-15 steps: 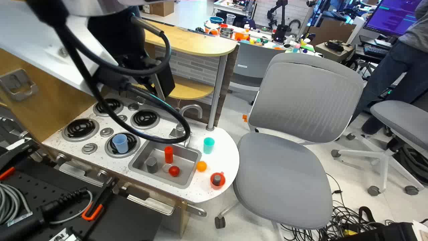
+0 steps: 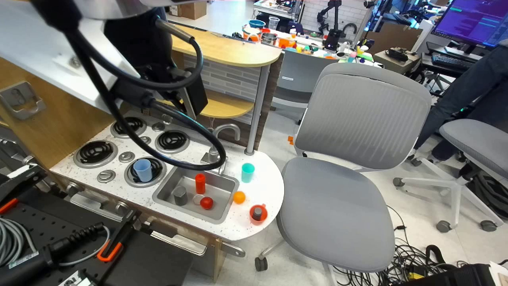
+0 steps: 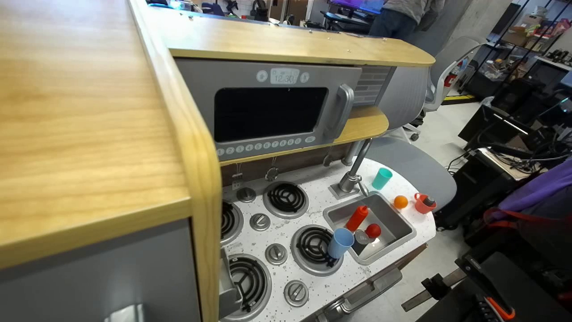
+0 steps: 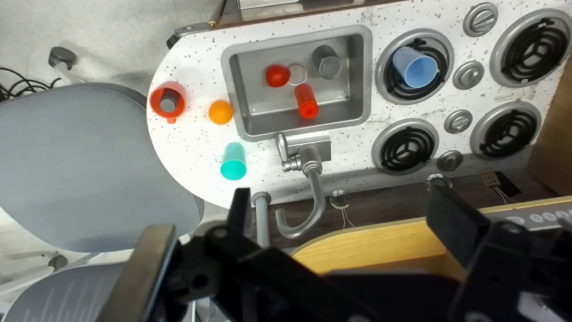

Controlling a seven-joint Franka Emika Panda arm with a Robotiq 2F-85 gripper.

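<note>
High over the toy kitchen counter my gripper stands open, its two fingers wide apart and nothing between them. In the sink (image 4: 252, 126) lie a red bottle (image 4: 306, 101), a red ball-like item (image 4: 277, 75) and a grey cup (image 4: 326, 61). A blue cup (image 4: 415, 67) sits on a burner beside the sink. To the sink's other side are an orange ball (image 4: 220, 112), a teal cup (image 4: 233, 161) and a red cup (image 4: 175, 89) with a dark piece inside. None of these touches the gripper.
The faucet (image 4: 316, 196) rises behind the sink, and a grey post (image 4: 262, 220) supports the wooden shelf (image 4: 375, 244). A microwave (image 3: 268, 115) stands above the burners. A grey chair (image 2: 333, 209) is close to the counter's rounded end.
The arm and the counter items have not visibly moved. Only the person at the far right has shifted position.
</note>
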